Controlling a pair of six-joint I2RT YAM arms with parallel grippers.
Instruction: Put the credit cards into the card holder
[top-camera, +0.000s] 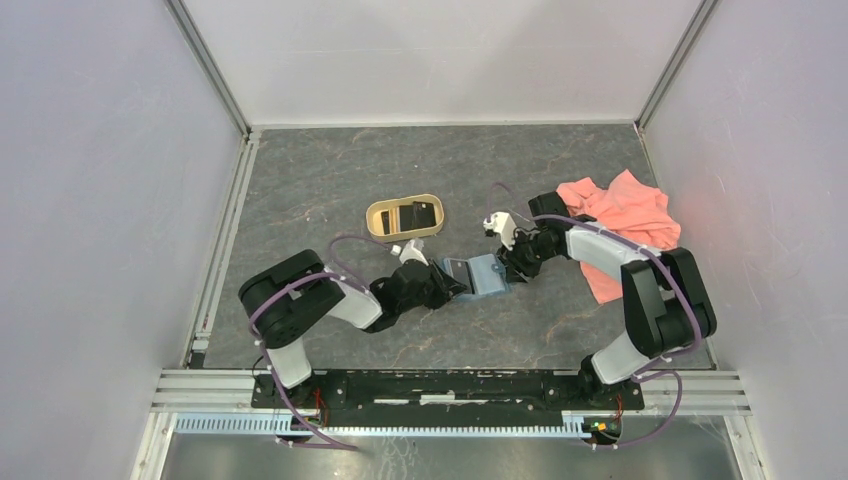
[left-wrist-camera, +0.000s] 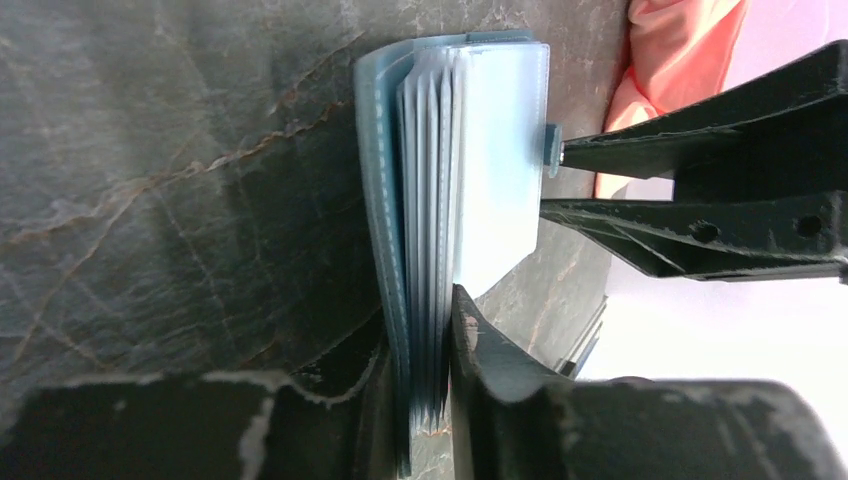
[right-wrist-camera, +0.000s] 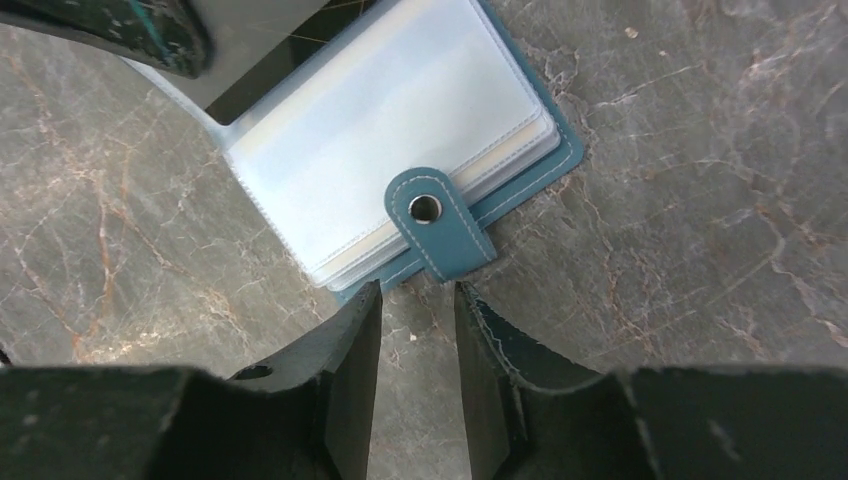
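The blue card holder (top-camera: 489, 275) lies on the table between the grippers, a dark card on its left half in the top view. The left wrist view shows its stack of clear sleeves (left-wrist-camera: 490, 150) edge-on, with my left gripper shut on the holder's end. At the holder's snap tab (right-wrist-camera: 445, 235), my right gripper is part open, fingertips beside the tab, nothing visible between them.
A tan tray (top-camera: 405, 198) with dark cards stands behind the holder. A pink cloth (top-camera: 625, 205) lies at the right. The back and left of the table are otherwise clear.
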